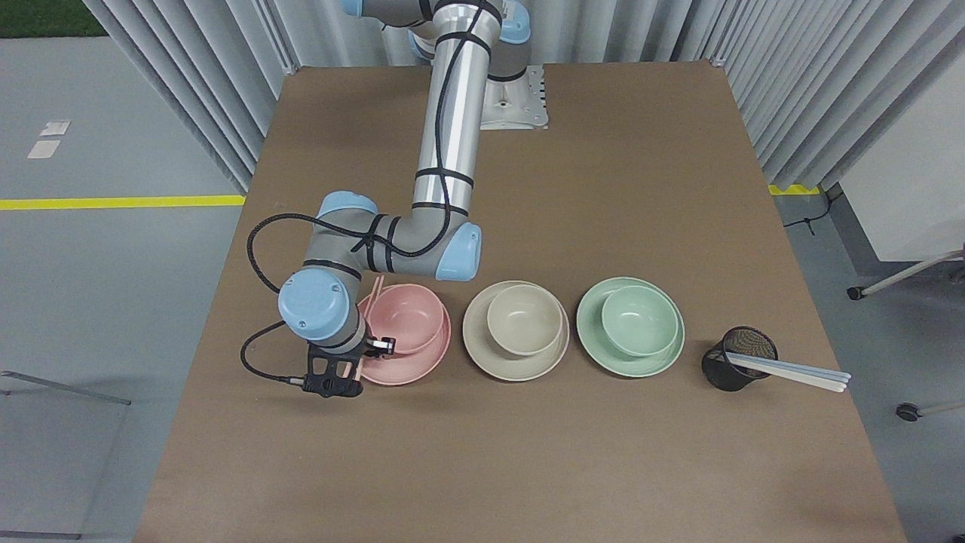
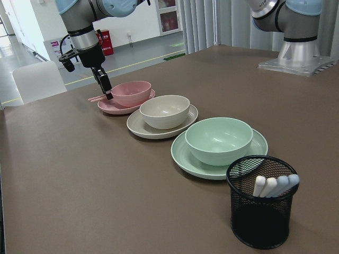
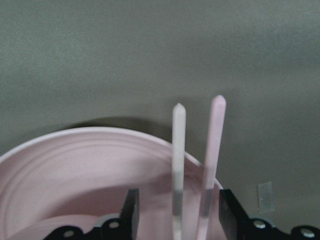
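Two pink chopsticks [image 3: 212, 145] lie across the pink plate [image 3: 75, 170] beside the pink bowl [image 2: 131, 91]; one looks paler in the wrist view. My gripper is open low over the plate's edge, a finger on either side of the pair, with the sticks between. In the front view the gripper is mostly hidden beneath the arm's wrist, at the plate's left. The cream bowl [image 1: 524, 317] on its plate and the green bowl [image 1: 639, 318] on its plate stand in a row to the right.
A black mesh holder [image 2: 259, 222] with white and light blue chopsticks stands at the row's right end. The brown table [image 1: 516, 461] is clear in front and behind. A robot base [image 2: 296, 63] stands at the back.
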